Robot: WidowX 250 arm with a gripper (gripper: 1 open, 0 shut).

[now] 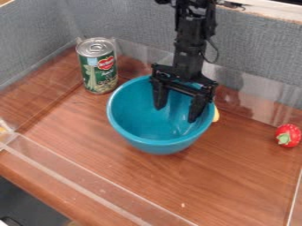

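My black gripper hangs over a teal bowl in the middle of the wooden surface. Its two fingers stand apart and reach down inside the bowl's rim, toward the back and right of it. The gripper is open, and I see nothing held between the fingers. The bowl's bottom is partly hidden by the gripper.
A green can stands at the back left. A red strawberry lies at the right. A yellow object peeks out behind the bowl. Clear panels and grey walls edge the surface, whose front is clear.
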